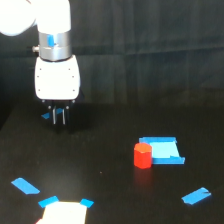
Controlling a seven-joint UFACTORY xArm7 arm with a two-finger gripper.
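A small red block [143,155] rests at the left edge of a pale square [165,150] marked out with blue tape, on the right half of the dark table. Far from it, at the back left, hangs my white gripper [59,117], pointing down. Its dark fingers are close together, and I make out nothing held between them; the tips are small and hard to see against the black background.
At the bottom edge lies a cream-white patch [66,214] with blue tape at its corners, partly cut off. Blue tape strips lie at the left [25,186] and right [196,196]. Another bit of blue tape shows behind the gripper. The middle of the table is bare.
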